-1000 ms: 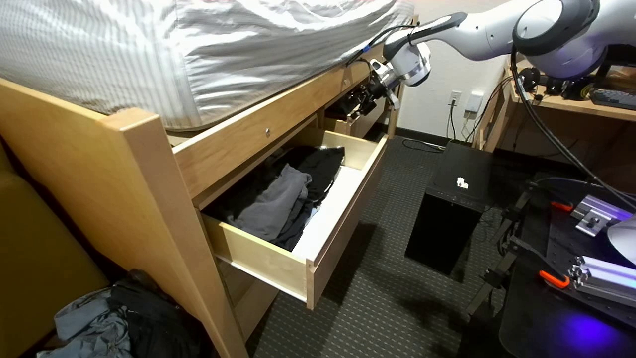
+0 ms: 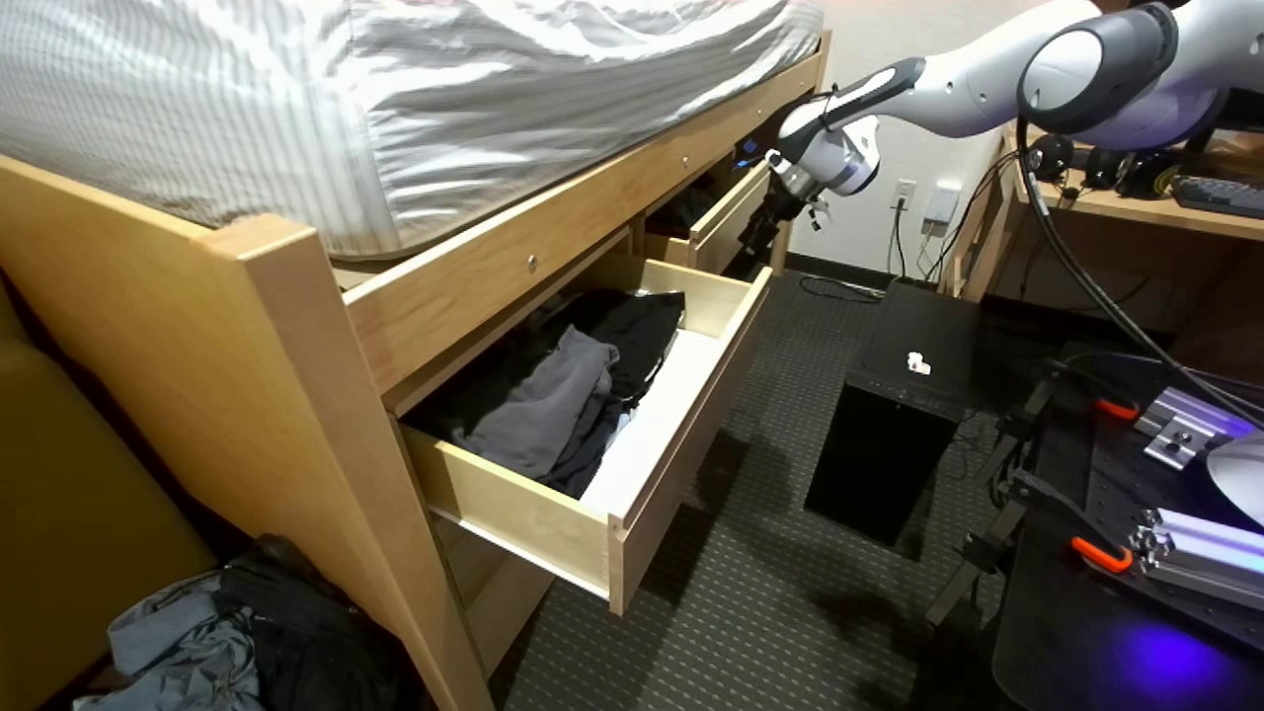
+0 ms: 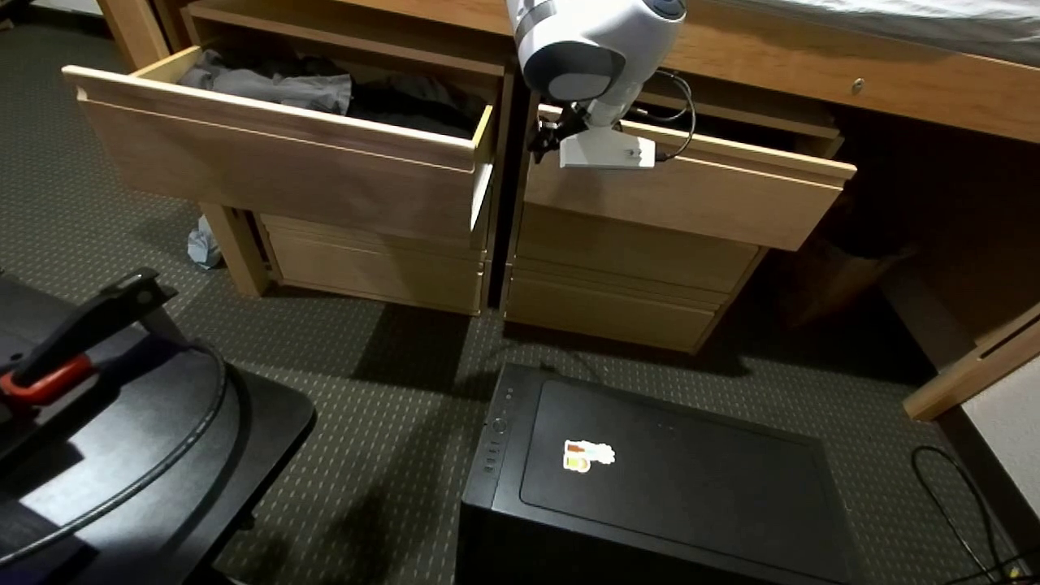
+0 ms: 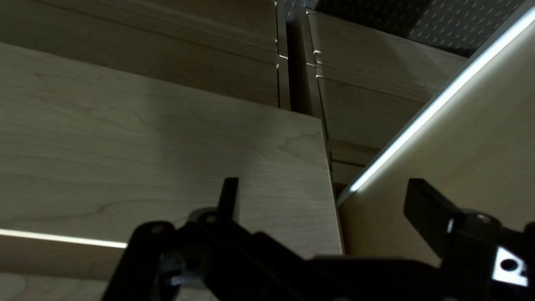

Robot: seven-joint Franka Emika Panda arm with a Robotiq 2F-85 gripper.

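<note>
My gripper (image 2: 758,231) is beside the front of the far drawer (image 2: 726,225), close to its end nearest the other drawer. In the wrist view, the gripper is open, its two black fingers wide apart with nothing held between them. The far drawer's smooth wooden front (image 4: 190,150) fills much of the left and middle there, and its end edge runs down between the fingers. Whether a finger touches the wood, I cannot tell. The near drawer (image 2: 687,415) stands pulled out, holding grey and black clothes (image 2: 545,397). In exterior view 2, the arm partly covers the far drawer's front (image 3: 673,195).
A bed with a mattress (image 2: 510,107) in a white striped sheet lies above the drawers. On the carpet stands a black computer case (image 2: 895,391), facing them. The black table (image 2: 1126,604) is at the right. Carpet between drawers and case is clear.
My gripper has moved down and to the right in exterior view 1, from over the far drawer's opening to its front. The gripper now points more downward; the near drawer looks unchanged.
</note>
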